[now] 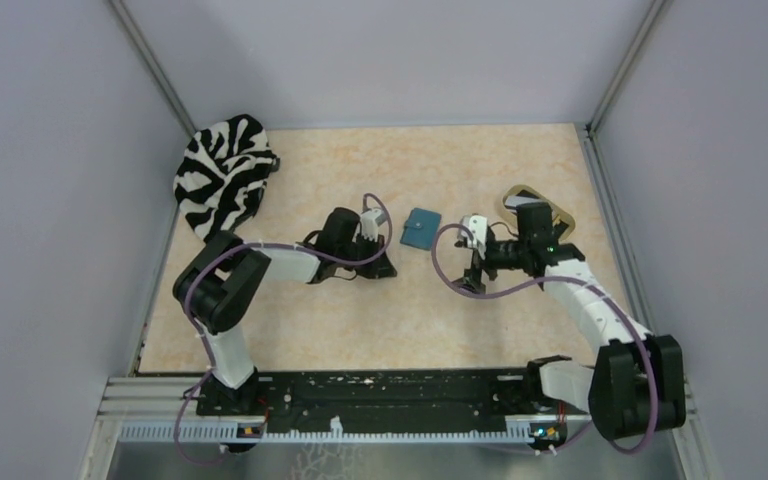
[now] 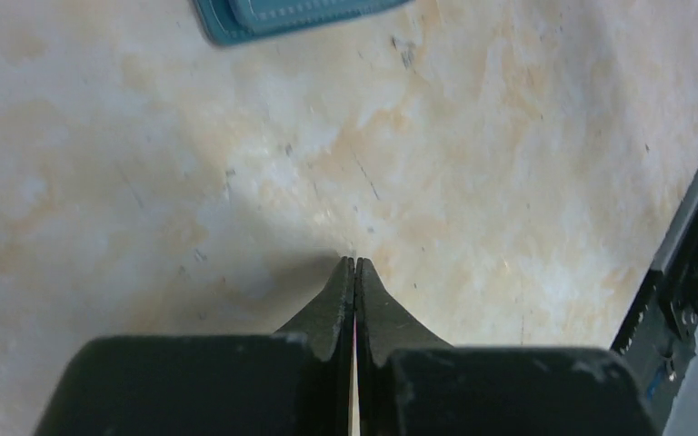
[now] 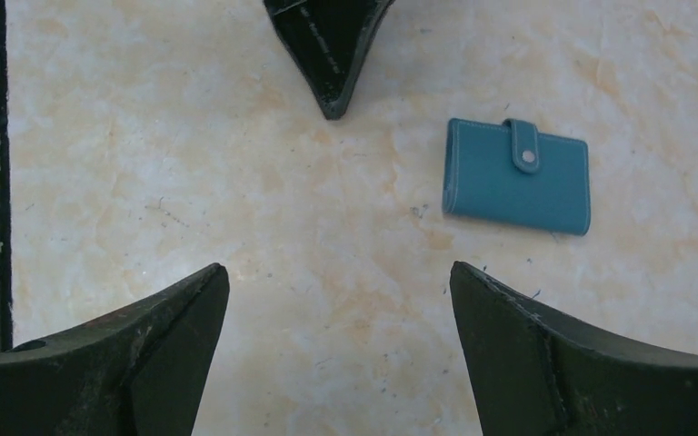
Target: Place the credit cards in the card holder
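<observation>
The teal card holder [image 1: 421,228] lies flat on the table between my two arms, its snap strap fastened. In the right wrist view the whole holder [image 3: 516,178] shows at upper right. Only its lower edge [image 2: 314,11] enters the left wrist view, at the top. My left gripper is shut with nothing between its fingers, apart from the holder and on its near-left side. My right gripper stands open and empty, right of the holder and closer to the front. Cards appear in the tan tray [image 1: 508,190], partly hidden by the right arm.
A zebra-striped cloth [image 1: 225,172] is heaped at the back left. The front middle of the table [image 1: 380,330] is bare. One finger of the left gripper reaches into the right wrist view from the top.
</observation>
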